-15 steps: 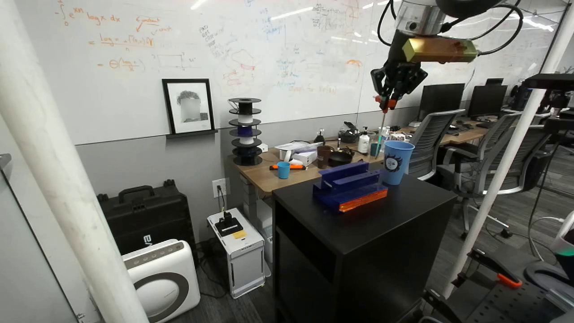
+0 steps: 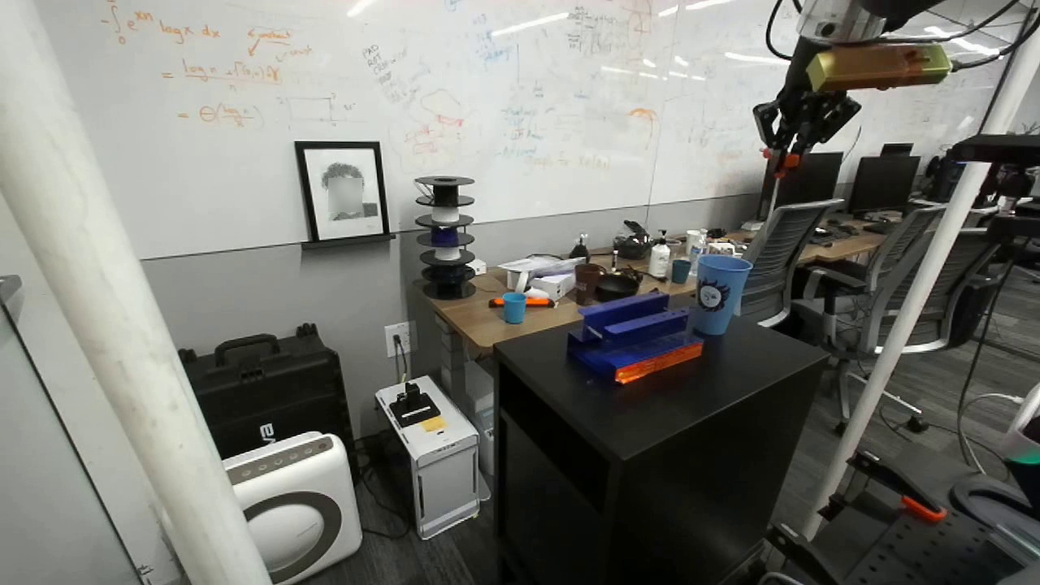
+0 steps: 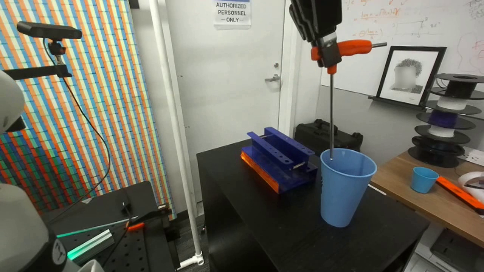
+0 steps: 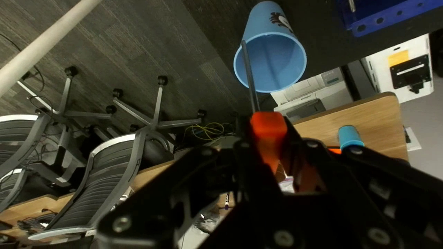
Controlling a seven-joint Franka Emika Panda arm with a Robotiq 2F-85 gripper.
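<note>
High over the black cabinet, my gripper (image 3: 327,53) is shut on the orange handle (image 3: 356,47) of a T-handled hex driver. Its long metal shaft (image 3: 331,113) points down. In the second exterior view the tip overlaps the far rim of a tall blue cup (image 3: 345,195); in the first exterior view the driver (image 2: 777,185) hangs up and to the right of that cup (image 2: 719,297), clear of it. The wrist view shows the shaft (image 4: 249,74) crossing the cup's rim (image 4: 305,62) in the picture. The cup stands upright, and no tool shows inside it.
A blue rack with an orange front edge (image 2: 660,361) sits beside the cup on the black cabinet top (image 2: 585,419). Behind is a wooden desk (image 2: 468,317) with a small blue cup (image 2: 513,308) and clutter. Office chairs (image 2: 780,263) stand to the right.
My gripper has moved right and slightly up in the first exterior view, carrying the driver. The cup and rack have stayed where they were.
</note>
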